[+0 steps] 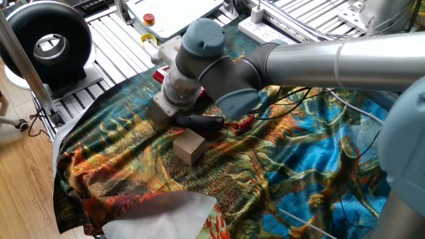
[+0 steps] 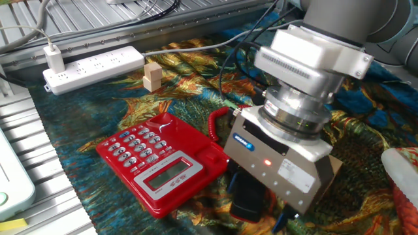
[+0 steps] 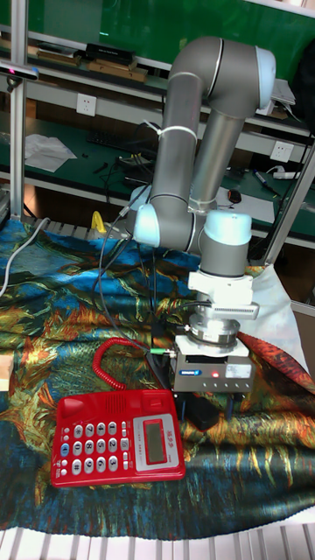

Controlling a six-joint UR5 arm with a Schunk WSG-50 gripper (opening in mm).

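A red telephone base (image 2: 160, 163) with a keypad and small display lies on the patterned cloth. Beside it rests its black handset (image 1: 199, 122), joined by a coiled red cord (image 3: 107, 360). My gripper (image 2: 257, 201) points down over one end of the handset. Its two fingers stand apart, one on either side of the black handset in exterior view 2, and the fingers look open. Whether the pads touch the handset I cannot tell. In exterior view 1 the gripper body and wrist hide the fingertips and most of the phone base.
A brown cube (image 1: 189, 147) sits close to the handset. Small wooden blocks (image 2: 152, 77) stand near a white power strip (image 2: 95, 68). The cloth (image 1: 265, 192) is wrinkled, with open room toward the front. Loose cables (image 1: 285, 99) run behind the wrist.
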